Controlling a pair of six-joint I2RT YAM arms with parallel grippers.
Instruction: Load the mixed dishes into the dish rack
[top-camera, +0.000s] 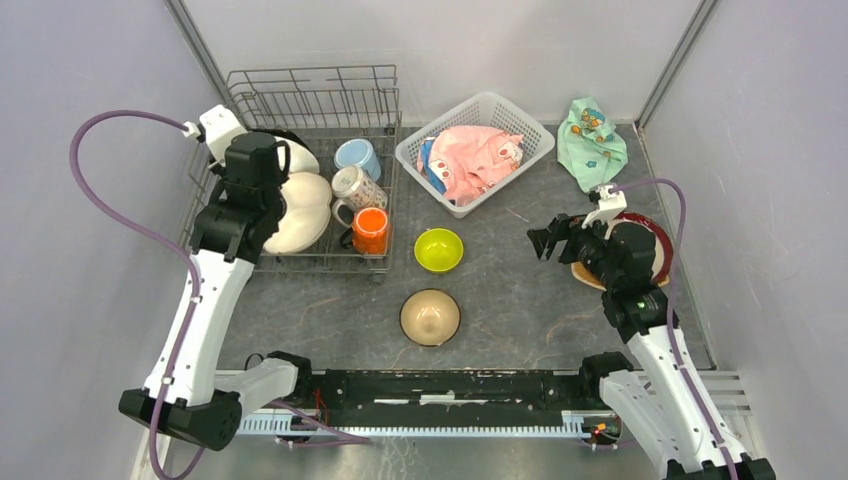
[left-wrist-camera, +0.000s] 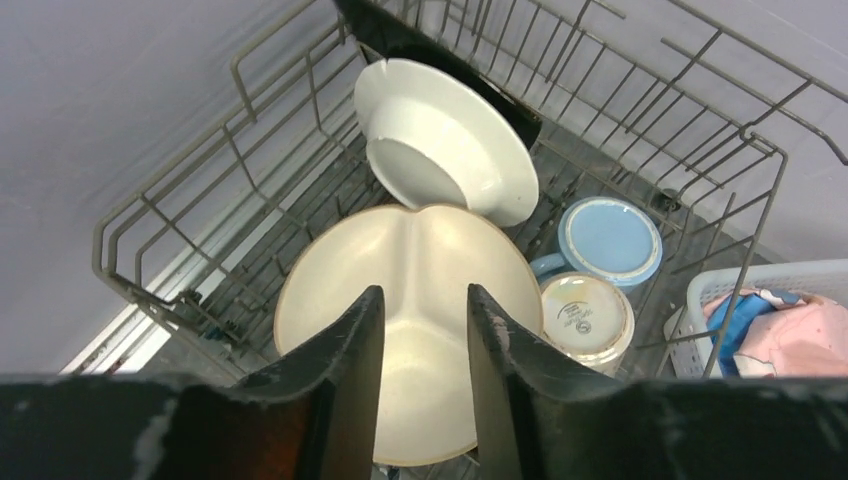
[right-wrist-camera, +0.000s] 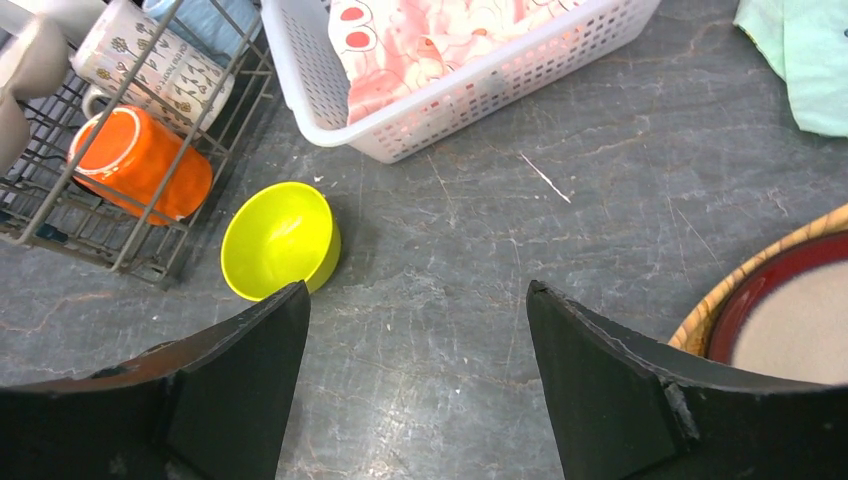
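My left gripper is part open above a cream divided plate (left-wrist-camera: 410, 250) lying in the wire dish rack (left-wrist-camera: 200, 180), with nothing visible between its fingertips. Behind that plate lean a white bowl (left-wrist-camera: 450, 130) and a black item (left-wrist-camera: 510, 110); a blue mug (left-wrist-camera: 610, 240), patterned mug (left-wrist-camera: 585, 320) and orange mug (top-camera: 371, 232) fill the rack's right side. My right gripper stands open over bare counter, left of the stacked red-rimmed plates (right-wrist-camera: 780, 310). A yellow-green bowl (top-camera: 439, 250) and beige bowl (top-camera: 430, 318) sit on the counter.
A white basket (top-camera: 530, 150) with pink cloth stands at the back, beside a green cloth (top-camera: 590, 145) at back right. The counter between the bowls and the right plates is clear.
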